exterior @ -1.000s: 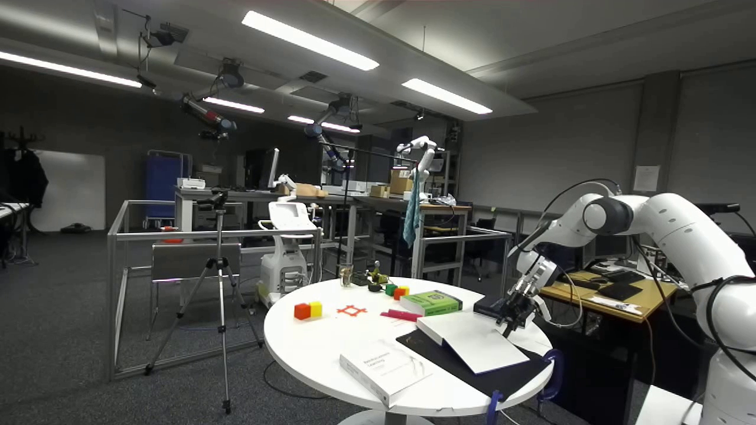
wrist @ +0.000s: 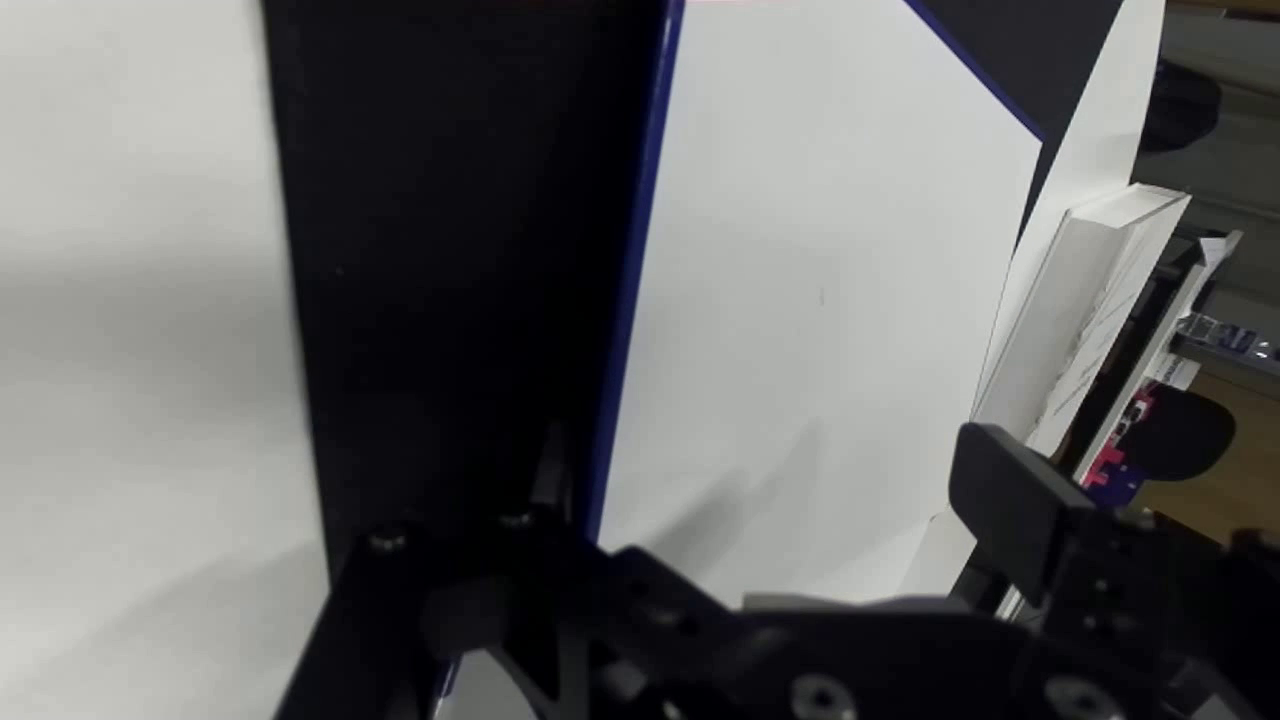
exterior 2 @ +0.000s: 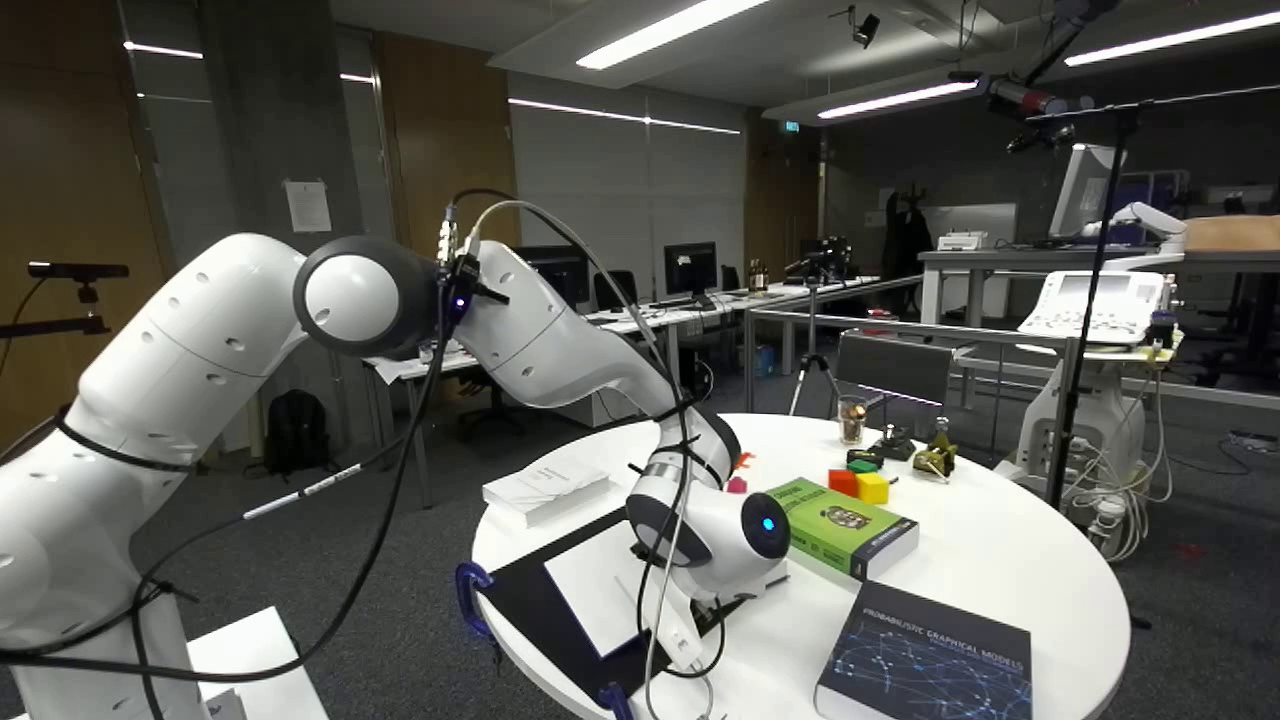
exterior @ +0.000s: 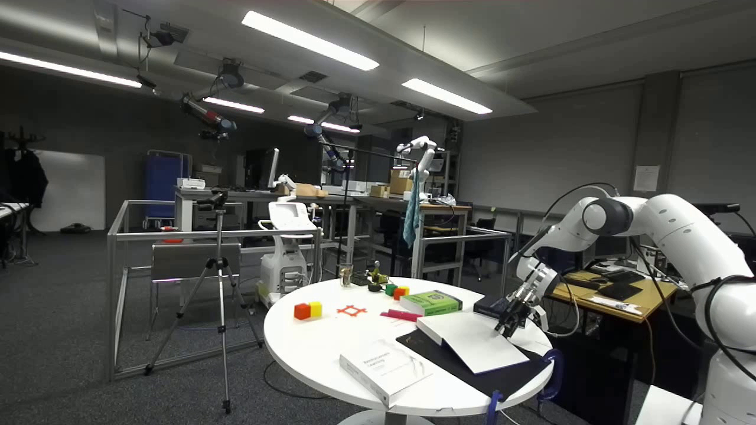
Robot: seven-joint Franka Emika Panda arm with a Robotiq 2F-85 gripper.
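My gripper is low over the table's right side, pointing down at a white panel with a dark-blue edge, which slopes onto the black mat. In the wrist view this panel fills the middle, between dark fingers that appear spread apart. The finger on the left blends into the black area, so whether it touches the panel's blue edge cannot be told. Beside the panel in exterior view 1 is a white slab. In exterior view 2 the arm hides the fingertips.
A green book, a dark blue book and a white book lie around the mat. Coloured blocks and a glass stand farther back. Blue clamps grip the table edge. The table's left front holds the white book.
My gripper and the wrist have come down slightly towards the white panel. The panel, books and blocks look unmoved.
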